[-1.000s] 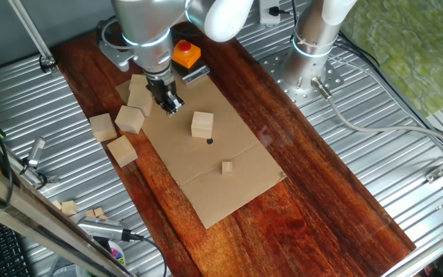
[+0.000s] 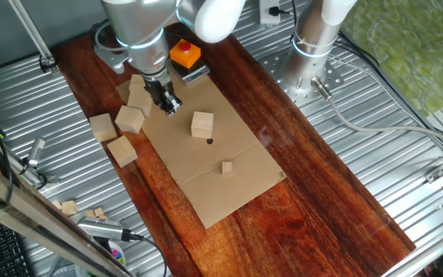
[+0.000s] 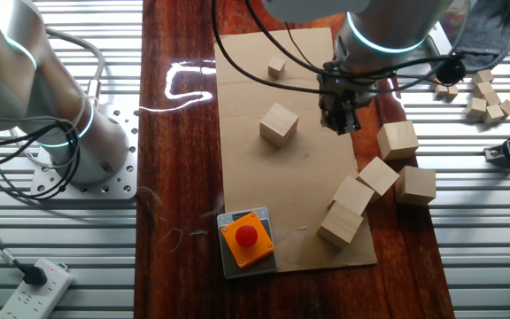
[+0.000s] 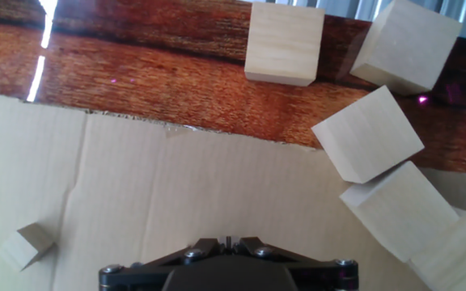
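My gripper (image 2: 174, 106) hangs above the cardboard sheet (image 2: 214, 196), between a lone large wooden cube (image 2: 202, 125) and a group of similar cubes. In the wrist view the gripper's fingers (image 4: 249, 243) meet at the bottom edge, shut with nothing visible between them. A small wooden cube (image 4: 27, 246) lies on the cardboard at lower left there. Along the right side of that view are several large cubes, one of them a separate cube (image 4: 284, 44) on the dark wood. The lone large cube is out of the wrist view.
An orange box with a red button (image 3: 247, 237) rests on a grey device (image 3: 234, 262) at a corner of the cardboard. Loose small blocks (image 3: 490, 96) lie off the board on the metal slats. Cardboard around the small cube is clear.
The arm and gripper have shifted very slightly to the left in exterior view 1. The cubes have stayed where they were.
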